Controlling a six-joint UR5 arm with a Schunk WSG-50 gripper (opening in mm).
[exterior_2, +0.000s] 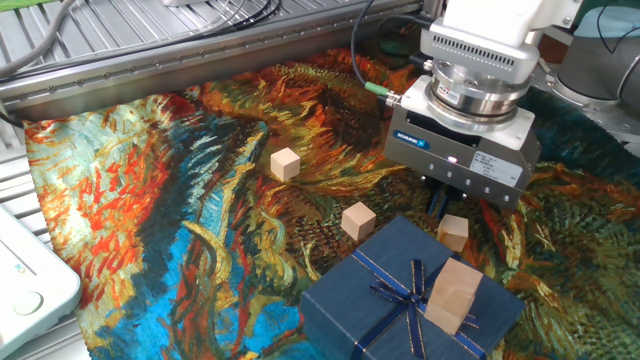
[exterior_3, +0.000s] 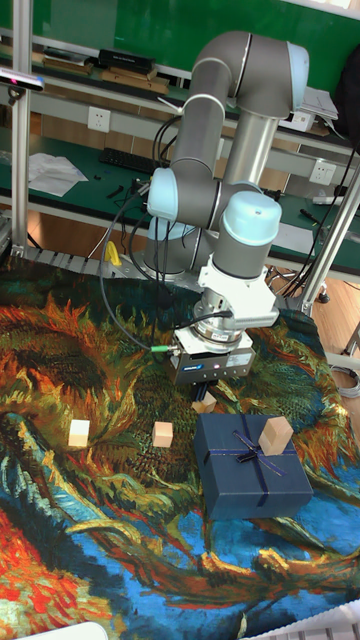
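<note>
My gripper (exterior_2: 437, 203) points down behind the dark blue gift box (exterior_2: 355, 290), and its dark fingers are small and partly hidden, so their opening is unclear. Just below the fingertips is a small wooden cube (exterior_2: 453, 233), by the box's back edge; whether they touch it cannot be made out. A taller wooden block (exterior_2: 455, 297) stands on the box lid beside the ribbon bow (exterior_2: 411, 297). Two more wooden cubes lie on the cloth: one (exterior_2: 358, 221) near the box, another (exterior_2: 285, 164) farther off. In the other exterior view, the gripper (exterior_3: 202, 405) is at the box's back left corner.
A painted, colourful cloth (exterior_2: 130, 200) covers the table, with open room on its left half. A metal rail (exterior_2: 200, 78) runs along one edge. A white device (exterior_2: 35, 270) sits at the left edge.
</note>
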